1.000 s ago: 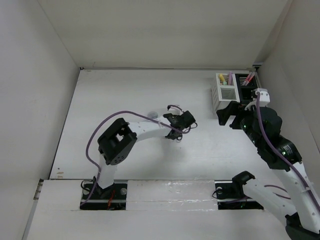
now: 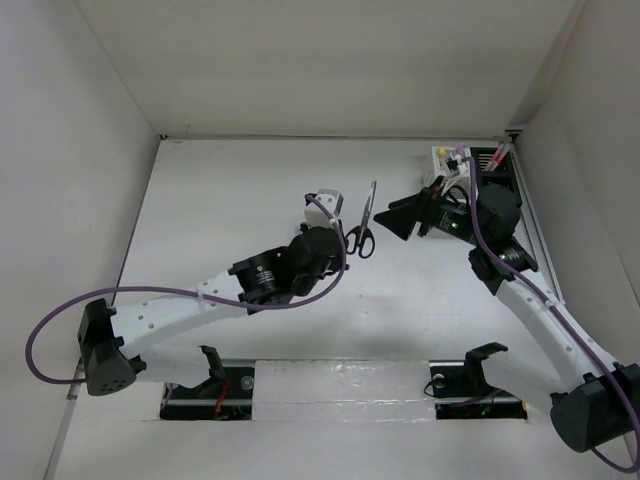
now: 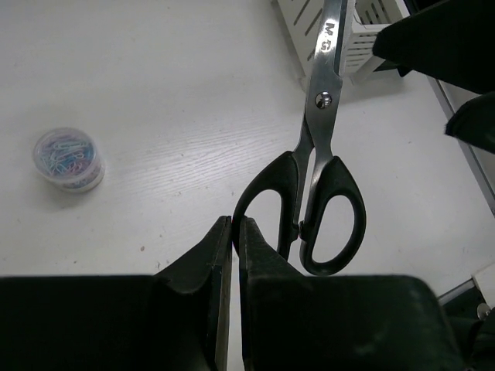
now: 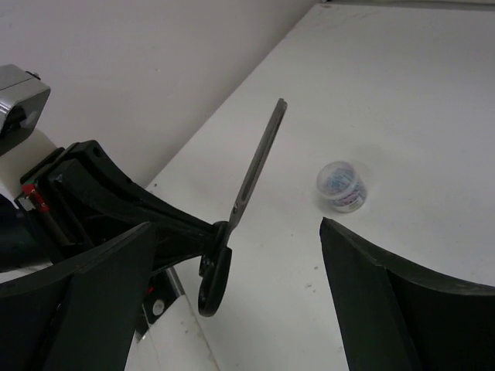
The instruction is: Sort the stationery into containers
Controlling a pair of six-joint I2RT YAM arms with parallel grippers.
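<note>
Black-handled scissors (image 2: 366,215) stand upright, blades up, held in my left gripper, which is shut on a handle. My right gripper (image 2: 398,222) is open just right of the scissors, its fingers empty; in the right wrist view the scissors (image 4: 255,166) appear beyond the gap between its fingers. A clear round tub of coloured paper clips sits on the table, also visible in the right wrist view (image 4: 340,185).
White and black containers (image 2: 438,160) holding pens and markers stand at the back right, partly behind my right arm. The left and middle of the white table (image 2: 200,190) are largely clear. Walls enclose the sides and back.
My left gripper has lifted and turned, bringing the scissors upright. My right gripper has moved leftward from beside the containers toward the scissors.
</note>
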